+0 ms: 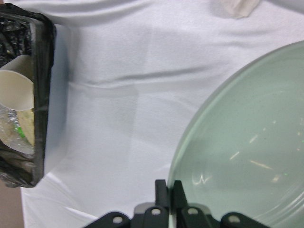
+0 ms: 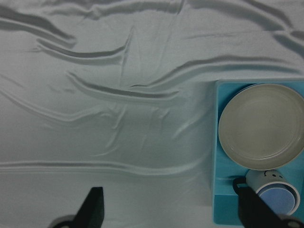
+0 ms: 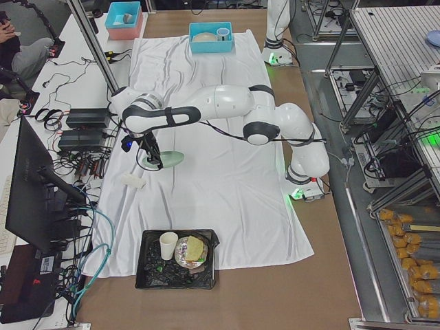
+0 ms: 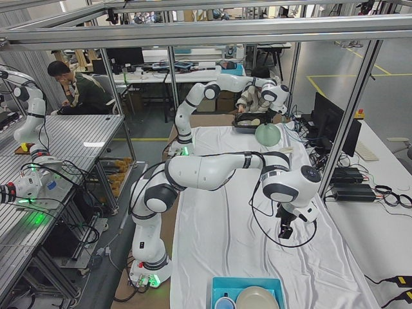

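My left gripper is shut on the rim of a pale green plate, which hangs above the white cloth, also seen in the camera right view. A black bag-lined tray holds a white paper cup and food in clear wrap. My right gripper is open above bare cloth, left of a blue bin holding a beige plate and a mug.
A monitor, cables and black boxes crowd the side table. A small white item lies on the cloth. The cloth's middle is largely clear.
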